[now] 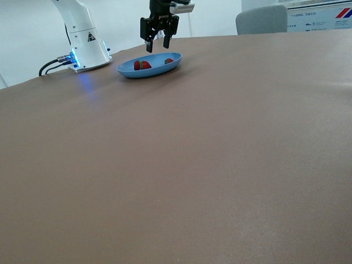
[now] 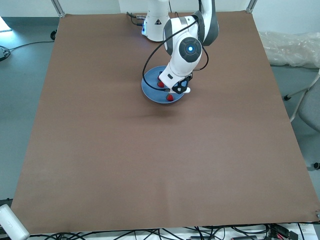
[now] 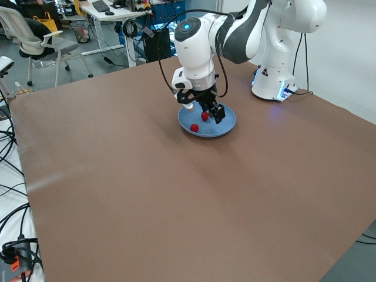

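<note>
A blue plate (image 2: 152, 95) (image 1: 128, 70) (image 3: 200, 129) holds red strawberries (image 2: 169, 97) (image 1: 145, 65) (image 3: 194, 128). My black gripper (image 1: 158, 45) hangs just above the plate; in the top view its two fingers are spread with nothing between them. In the left view it is largely hidden beneath the white arm housing, and in the right view it sits low over the plate's back part.
The brown table (image 2: 160, 160) is bare apart from the plate and my arm's white base (image 1: 88, 49). Cables run along the table edge, and a grey chair (image 1: 261, 21) stands beyond it.
</note>
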